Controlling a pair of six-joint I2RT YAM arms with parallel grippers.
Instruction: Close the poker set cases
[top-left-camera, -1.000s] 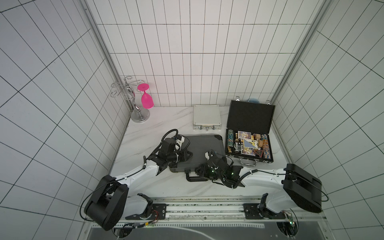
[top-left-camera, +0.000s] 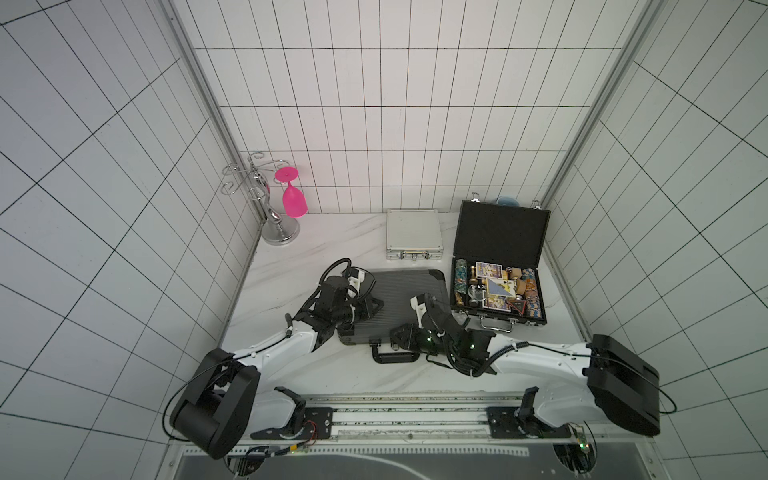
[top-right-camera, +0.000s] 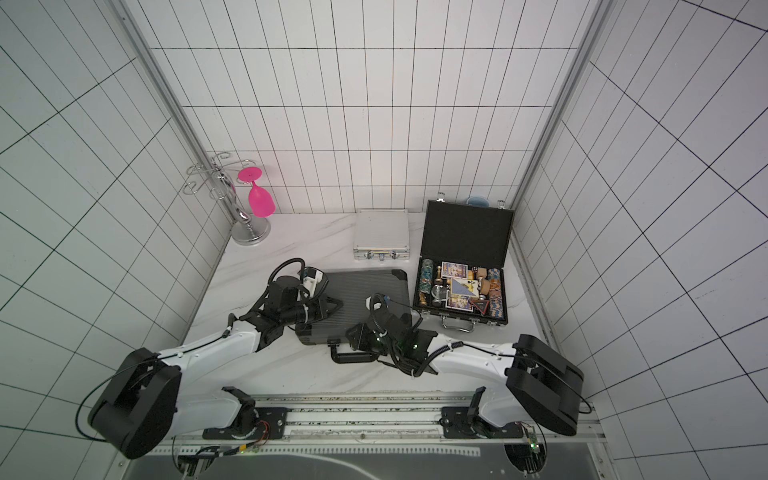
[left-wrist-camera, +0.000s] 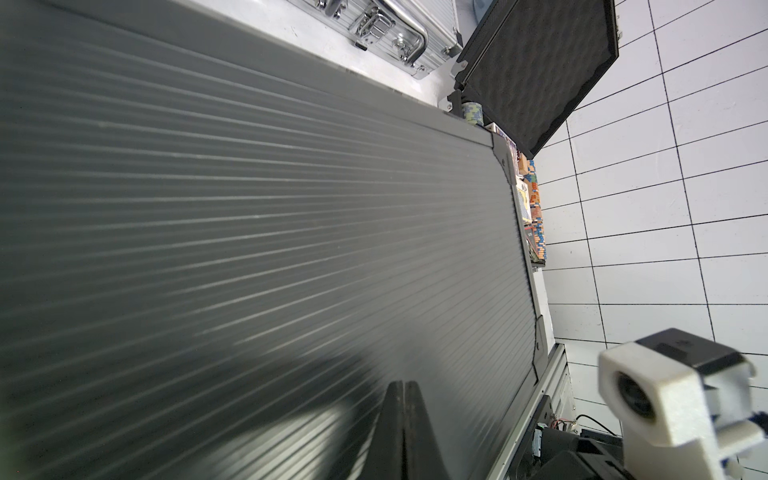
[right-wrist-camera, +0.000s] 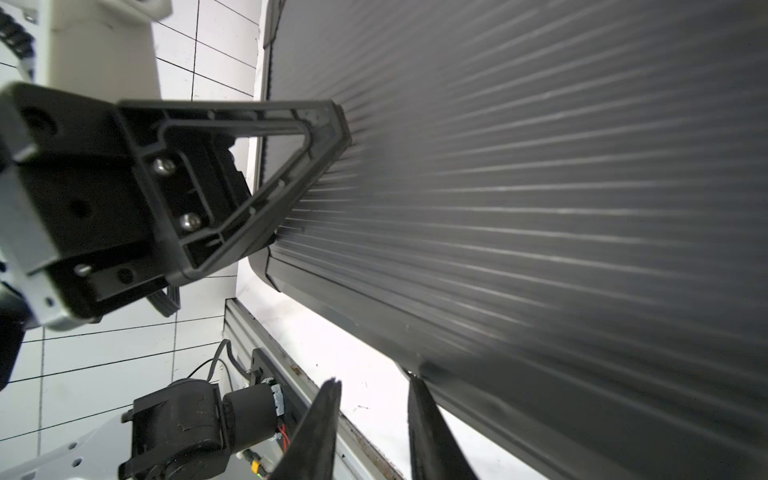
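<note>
A large dark grey ribbed case (top-left-camera: 408, 288) lies in the middle with its lid down and its black handle (top-left-camera: 396, 357) toward the front. Over its left part my left gripper is shut, nothing showing between the fingertips. My right gripper is partly open at the case's front edge, with an empty gap between its fingers. To the right stands a black poker case (top-left-camera: 502, 232) with its lid raised; chips and cards (top-left-camera: 497, 286) show inside. A silver case (top-left-camera: 413, 229) with its lid down sits at the back.
A chrome stand (top-left-camera: 280, 230) with a pink goblet (top-left-camera: 293, 200) is at the back left. Something blue (top-left-camera: 507, 201) shows behind the raised lid. Tiled walls close off the back and both sides. Bare white tabletop (top-left-camera: 352, 236) lies left of the silver case.
The right arm has shifted slightly to the right, its gripper staying near the grey case's front edge. My left arm has moved only slightly. The cases look unchanged.
</note>
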